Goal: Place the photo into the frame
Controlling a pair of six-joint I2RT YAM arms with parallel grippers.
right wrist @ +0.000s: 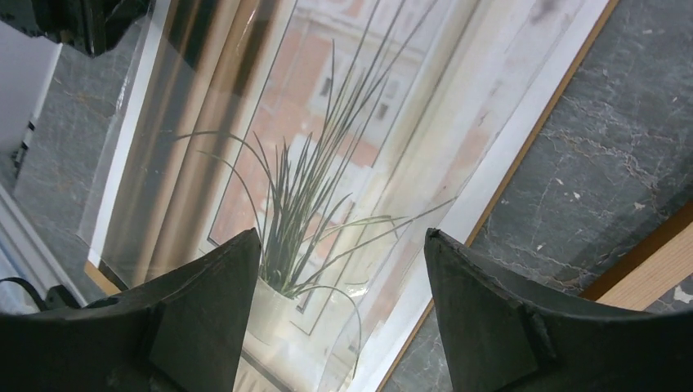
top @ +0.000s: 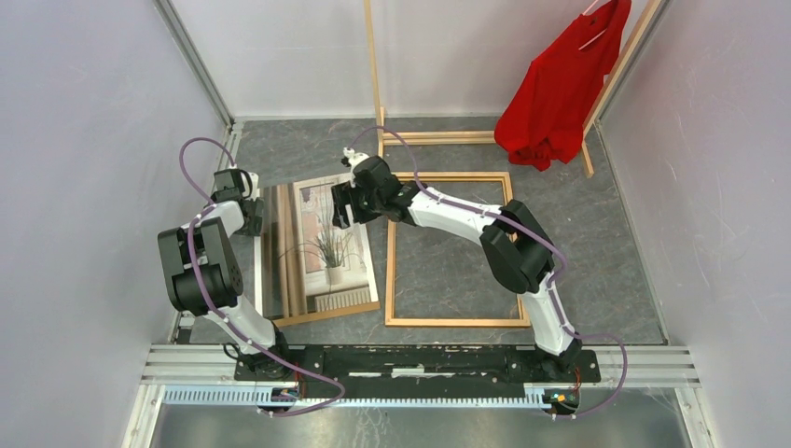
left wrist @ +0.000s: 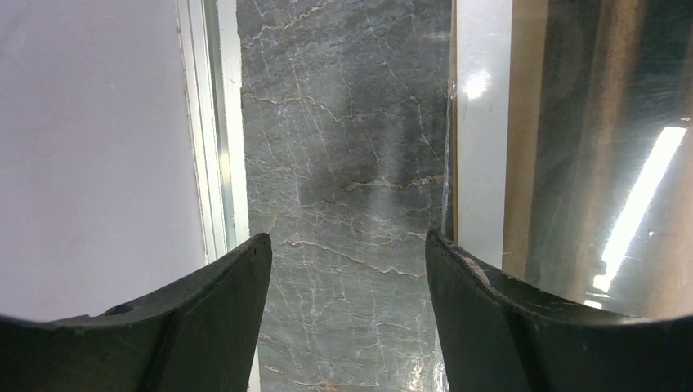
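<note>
The photo (top: 350, 280), a plant in a white pot before a window, lies on the floor at left under what looks like a glossy clear sheet. A wooden edge shows below it. To its right lies the empty wooden frame (top: 457, 323). My right gripper (top: 341, 207) is over the photo's upper right part; in the right wrist view, the open gripper has the photo in view behind its fingers. At the photo's left edge, my left gripper stands open, with bare floor between its fingers and one fingertip close to the white border (left wrist: 482, 147).
A red garment (top: 574, 89) hangs at the back right beside wooden bars (top: 438, 139). Walls stand on both sides, the left one near my left arm. Grey floor (top: 597, 252) is free right of the frame.
</note>
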